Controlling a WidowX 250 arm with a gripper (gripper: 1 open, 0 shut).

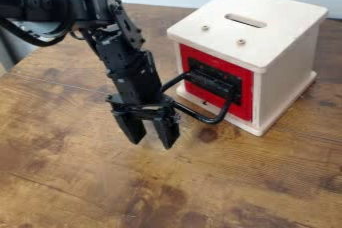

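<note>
A pale wooden box (278, 50) with a slot and two screws on top stands at the right. Its red front panel (193, 84) carries a black fitting (214, 80) with a black bar handle looping out. My black gripper (148, 132) hangs in front and left of the box, pointing down above the table, its two fingers a little apart with nothing visible between them. The handle runs behind or beside the gripper; whether they touch I cannot tell.
The wooden table (160, 192) is clear in the foreground and to the left. A white wall shows beyond its back edge at top left.
</note>
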